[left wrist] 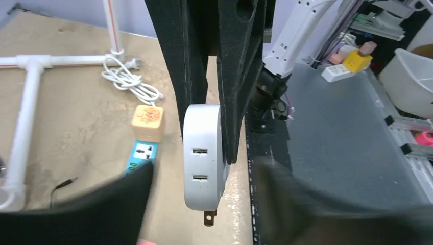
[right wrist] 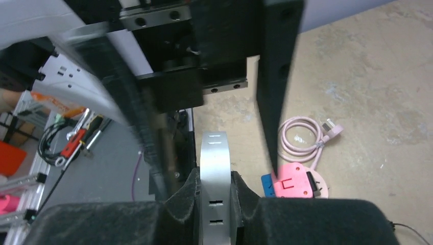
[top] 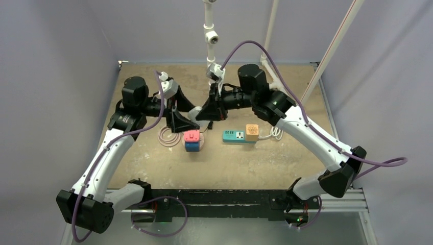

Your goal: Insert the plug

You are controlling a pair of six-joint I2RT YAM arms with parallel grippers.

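Between my two grippers, in mid-air, hangs a white plug adapter (left wrist: 201, 163) with two USB slots and a metal prong underneath. My right gripper (top: 201, 116) has its fingers on it. My left gripper (top: 186, 112) is open around the adapter's other side, its fingers apart from it in the right wrist view. Below are a pink-and-blue socket cube (top: 192, 136) on a pink round base and a teal power strip (top: 234, 135) with an orange cube (top: 251, 131) at its end.
A coiled pink cable (top: 168, 138) lies left of the socket cube, a white coiled cord (left wrist: 138, 87) right of the strip. White pipes (top: 211, 38) stand at the back. The front of the board is clear.
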